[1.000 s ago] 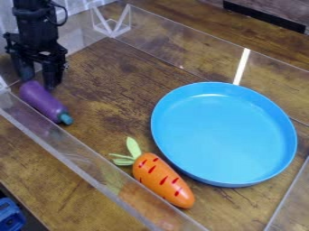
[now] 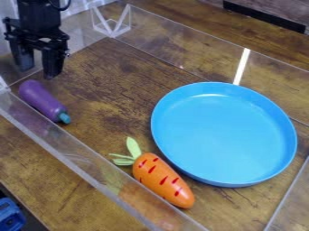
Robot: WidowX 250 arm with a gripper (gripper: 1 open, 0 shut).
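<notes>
My black gripper [image 2: 36,56] hangs at the upper left, just above and behind a purple toy eggplant [image 2: 43,99], which lies on the wooden surface against the clear side wall. Whether the fingers are open or shut is hard to make out. An orange toy carrot [image 2: 161,179] with a pale green top lies at the lower middle. A large blue plate [image 2: 223,135] fills much of the right side.
Clear plastic walls border the area on several sides. A blue object [image 2: 10,217] sits outside at the lower left corner. The wooden middle and back are clear.
The gripper has risen slightly, away from the eggplant, which stays where it was. The carrot and plate are unmoved.
</notes>
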